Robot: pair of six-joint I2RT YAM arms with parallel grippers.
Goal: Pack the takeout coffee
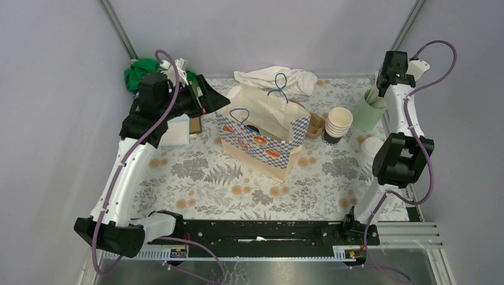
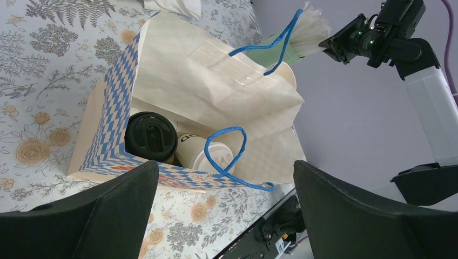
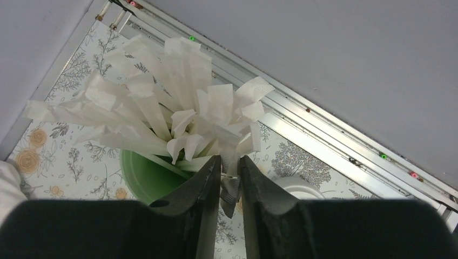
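Observation:
A checked paper bag (image 1: 261,148) with blue handles stands mid-table; in the left wrist view it holds a black-lidded cup (image 2: 151,135) and a white cup (image 2: 189,148) lying over. My left gripper (image 1: 211,98) hangs open at the bag's left, nothing between its fingers. At the right, my right gripper is over the green holder (image 3: 146,178) of paper-wrapped straws (image 3: 156,108), its fingers close around one wrapper end; whether they grip it is unclear.
Stacked paper cups (image 1: 340,122), white lids (image 1: 371,145) and a brown carrier (image 1: 315,124) stand right of the bag. A white cloth (image 1: 273,79) lies behind it. The front table is clear.

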